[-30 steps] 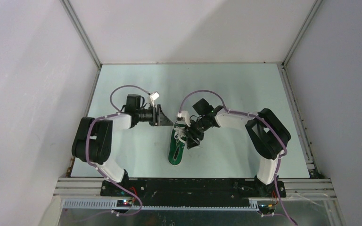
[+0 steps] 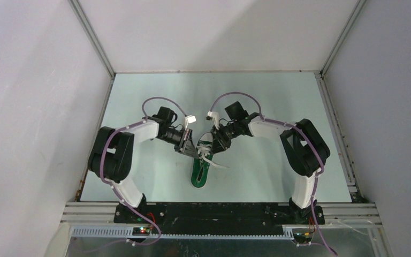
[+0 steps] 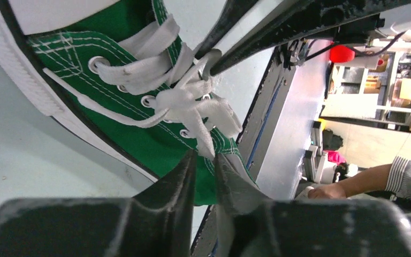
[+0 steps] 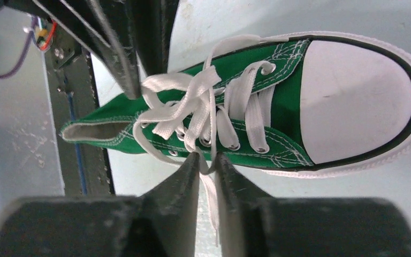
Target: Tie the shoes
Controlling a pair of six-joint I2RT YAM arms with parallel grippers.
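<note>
A green sneaker (image 2: 199, 174) with white sole and toe cap lies lengthwise in the middle of the table. Its white laces (image 3: 187, 110) form a loose knot with loops over the eyelets, one end trailing off the side. My left gripper is low over the laces, fingertips at a hanging lace strand, the pads close together. My right gripper is at a lace loop, fingertips around or against the strand. Whether either grips lace firmly is unclear.
The pale table (image 2: 267, 176) is otherwise clear around the shoe, with white walls at the sides and back. The two grippers sit very close to each other over the shoe.
My left gripper has moved right and down onto the laces from beside the shoe. My right gripper has shifted up slightly, toward the back of the table.
</note>
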